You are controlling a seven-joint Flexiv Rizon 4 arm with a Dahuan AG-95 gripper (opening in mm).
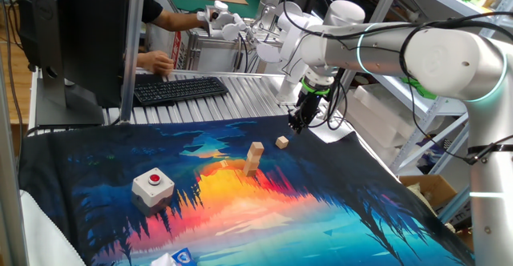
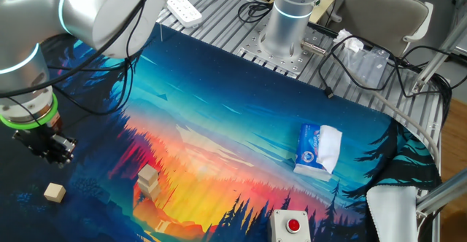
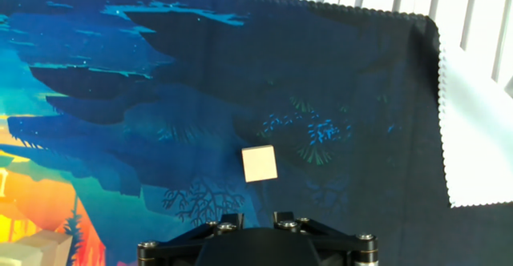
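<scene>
A single light wooden cube [image 3: 260, 164] lies alone on the dark part of the printed mat, ahead of my fingertips in the wrist view. My gripper is open, a narrow gap showing between its fingers and nothing in it. In exterior view 2 the gripper [image 2: 61, 157] hangs above the mat, apart from the loose cube [image 2: 55, 192]. A small upright stack of wooden blocks [image 1: 253, 160] stands nearer the mat's middle in exterior view 1; part of it shows at the wrist view's lower left corner.
A grey box with a red button [image 1: 153, 189] sits on the mat's left side in exterior view 1. A blue and white tissue pack [image 2: 312, 149] lies farther off. A keyboard [image 1: 180, 90] and monitor [image 1: 76, 50] stand beyond the mat. Around the loose cube the mat is clear.
</scene>
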